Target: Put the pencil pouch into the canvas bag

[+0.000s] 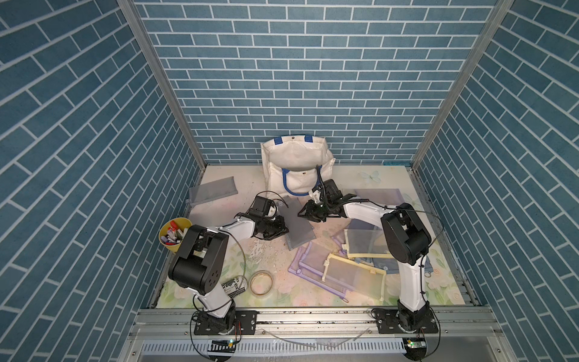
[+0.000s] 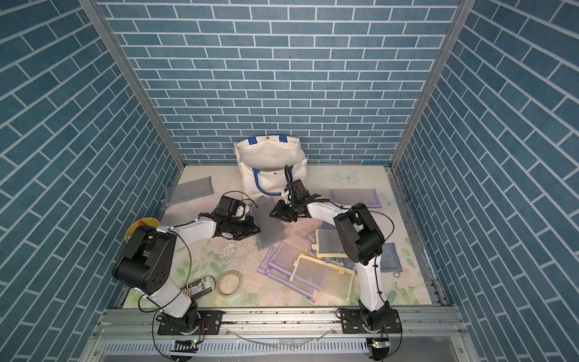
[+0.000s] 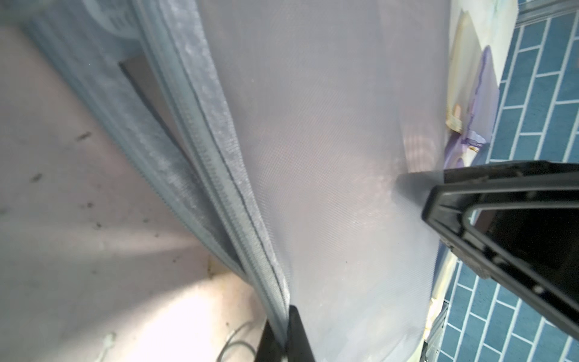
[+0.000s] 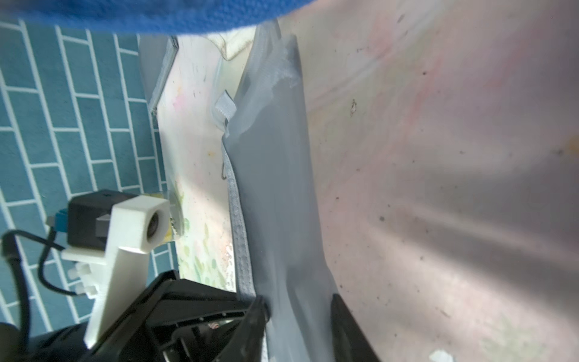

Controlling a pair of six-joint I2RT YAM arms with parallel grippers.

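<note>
The grey mesh pencil pouch (image 1: 297, 228) is between my two grippers, in front of the white canvas bag (image 1: 296, 154) with blue handles. In the left wrist view my left gripper is shut on the pouch's zipped edge, which rises from the fingertips. My right gripper is partly open, one finger on either side of the pouch's far edge, with gaps that are hard to judge. A blue bag handle (image 4: 162, 18) crosses the top of the right wrist view. The bag stands upright with its mouth open.
Another grey pouch (image 1: 213, 190) lies at the back left. Purple and yellow mesh pouches (image 1: 354, 276) spread over the front right. A yellow cup (image 1: 175, 244) of markers, a tape roll (image 1: 261, 282) and a can (image 2: 199, 287) sit at left. Another mesh pouch lies at the back right.
</note>
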